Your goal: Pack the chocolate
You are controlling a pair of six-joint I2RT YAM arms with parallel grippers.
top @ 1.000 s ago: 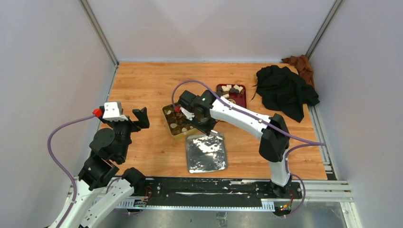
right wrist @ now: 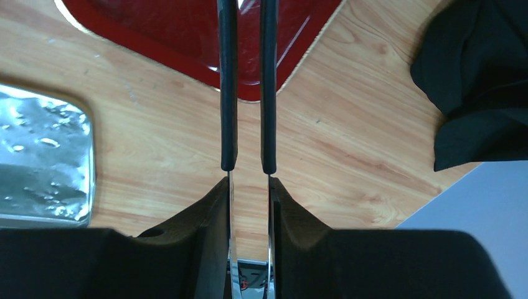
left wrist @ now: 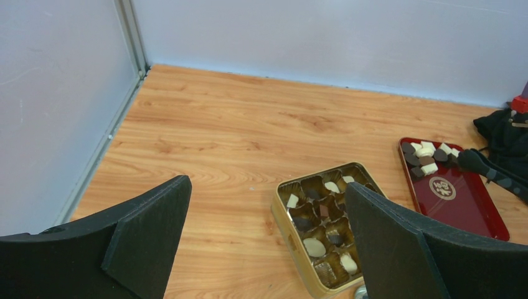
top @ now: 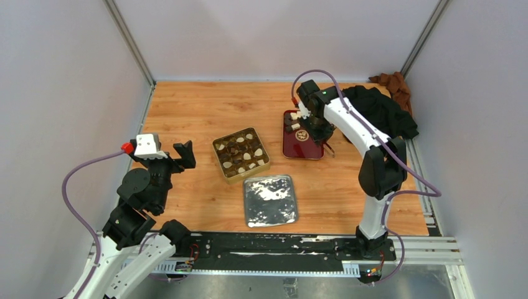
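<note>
A gold box (top: 251, 172) with a brown compartment tray stands mid-table, with white and dark chocolates in several compartments. To its right, a red tray (top: 301, 149) bears a cluster of chocolates (left wrist: 426, 159) at its far end. My right gripper is shut on metal tongs with black tips (right wrist: 229, 93), over the red tray. The two tips stand apart, and no chocolate shows between the parts in view; their far ends lie outside the right wrist view. Well left of the box, my left gripper hangs open and empty.
A silver lid (top: 271, 205) lies flat in front of the gold box. Black cloth (top: 383, 112) and brown cloth (top: 395, 87) are heaped at the back right. Bare wood covers the left of the table.
My right arm has swung from over the gold box and lid, right and back to the red tray, carrying the tongs. The left arm has stayed still.
</note>
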